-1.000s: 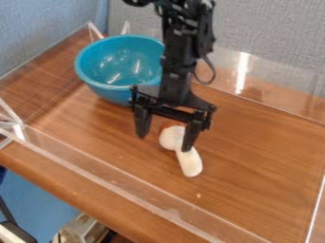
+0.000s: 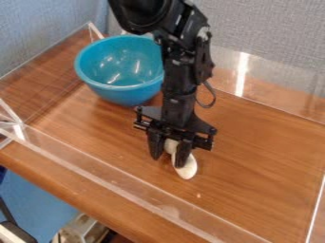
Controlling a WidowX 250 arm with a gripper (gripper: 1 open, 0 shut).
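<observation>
My black gripper [image 2: 170, 150] is low over the wooden table, its fingers around a pale, elongated white object [image 2: 185, 166] lying on the wood. The object is partly hidden by the fingers, and I cannot tell whether they press on it. A blue bowl [image 2: 99, 71] sits at the back left, behind the arm.
The wooden table [image 2: 254, 180] is clear on the right and in front. Walls stand behind and at the left. The table's front-left edge drops to a blue floor area [image 2: 32, 195] with some clutter below.
My gripper has come down and forward onto the white object, and its fingers now stand closer together. The bowl is unmoved.
</observation>
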